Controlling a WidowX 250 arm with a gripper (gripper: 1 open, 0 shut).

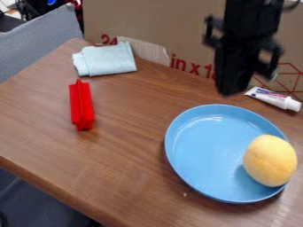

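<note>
My black gripper [240, 53] is at the top right, blurred, hanging above and behind the blue plate [207, 155]; I cannot tell how far its fingers are parted, and nothing shows held in it. A round yellow object [270, 160] rests on the right part of the plate. A red bar-shaped object [81, 106] lies on the wooden table at the left.
A folded pale cloth [104, 60] lies at the back left, a white tube [274, 98] behind the plate at the right. A cardboard box [160, 27] closes off the back. The middle of the table [136, 151] is clear.
</note>
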